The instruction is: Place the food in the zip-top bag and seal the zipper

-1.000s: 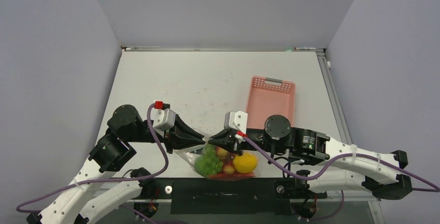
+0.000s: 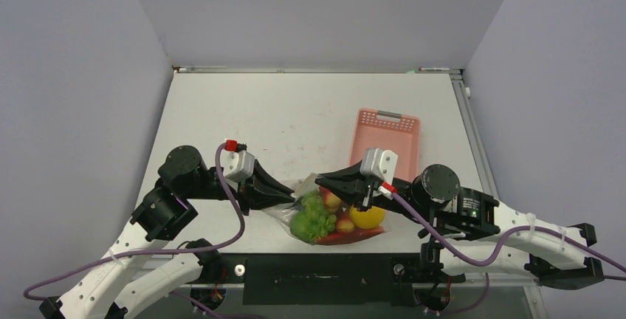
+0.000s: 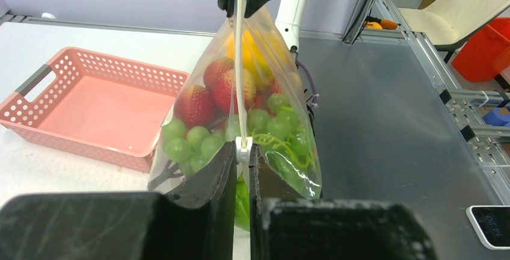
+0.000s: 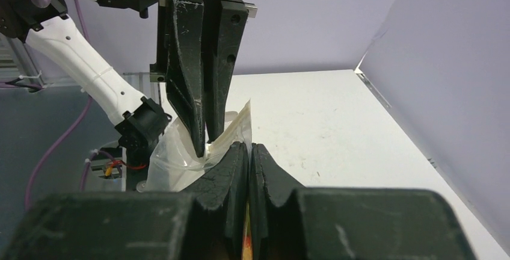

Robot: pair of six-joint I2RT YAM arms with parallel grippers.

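Observation:
A clear zip top bag (image 2: 295, 212) holds the food: green grapes (image 2: 311, 219), a yellow round fruit (image 2: 367, 218) and red fruits. My left gripper (image 2: 293, 196) is shut on the white zipper slider (image 3: 243, 142) at the bag's top edge. Farther along that edge, my right gripper (image 2: 317, 179) is shut on the bag's rim, which runs down between its fingers in the right wrist view. From the left wrist view the white zipper strip (image 3: 239, 61) stretches straight between both grippers. Whether the zipper is closed cannot be told.
An empty pink basket (image 2: 385, 145) stands right of the middle, behind the right arm. The white table (image 2: 258, 112) is clear at the back and left. A dark strip (image 2: 306, 278) borders its front.
My right gripper has moved right and slightly back, away from the left one, opening a gap between them. The bag and its food have shifted a little right. The left gripper has barely moved.

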